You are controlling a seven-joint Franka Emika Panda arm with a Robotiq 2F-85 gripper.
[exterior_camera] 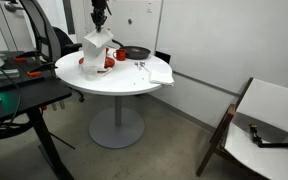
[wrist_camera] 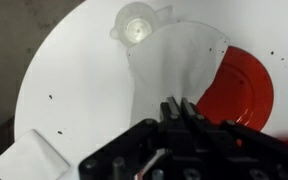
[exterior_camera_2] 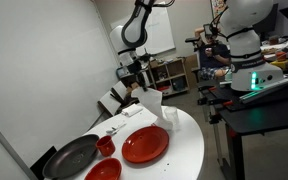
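A white cloth [exterior_camera: 99, 40] hangs from my gripper [exterior_camera: 99, 22], which is shut on its upper part above the round white table. In exterior view 2 the cloth [exterior_camera_2: 148, 98] droops below the gripper [exterior_camera_2: 138, 77], beyond the red plate [exterior_camera_2: 146, 144]. Seen from the wrist, the cloth [wrist_camera: 174, 68] fans out from the fingertips and overlaps the view of the red plate [wrist_camera: 246, 88]. A clear pitcher [wrist_camera: 137, 24] stands beside the cloth's far edge. Whether the cloth touches the plate or table is unclear.
A black pan [exterior_camera_2: 72, 157], a red mug [exterior_camera_2: 105, 147] and a red bowl [exterior_camera_2: 105, 170] share the table. Another white cloth [exterior_camera: 159, 75] lies flat at the right edge, with utensils [exterior_camera: 142, 65] near it. Bare tabletop [exterior_camera: 124, 83] shows at the front.
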